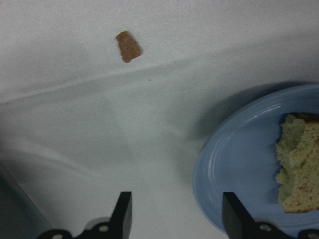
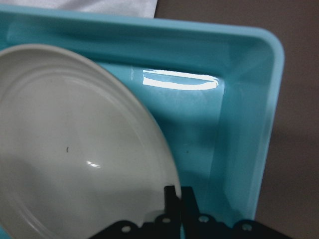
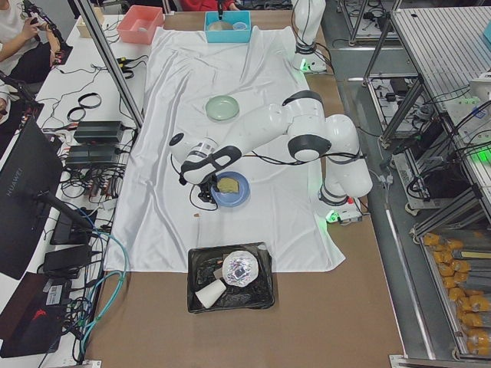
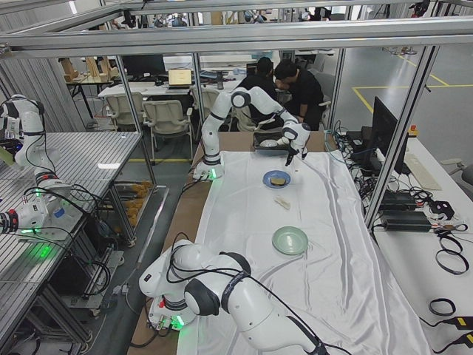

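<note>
In the left wrist view my left gripper is open above the white cloth beside a blue plate [image 1: 234, 154] holding a piece of bread [image 1: 299, 169]. A small brown crumb [image 1: 128, 47] lies on the cloth. In the right wrist view my right gripper is shut on the rim of a cream plate [image 2: 84, 129], which is in or just over a light blue bin [image 2: 264, 124] at the table's far end.
A green plate [image 3: 222, 107] lies mid-table. A black tray [image 3: 230, 303] with a foil-covered round item and a white object sits at the near end. A pink bin [image 3: 140, 24] stands at the back left.
</note>
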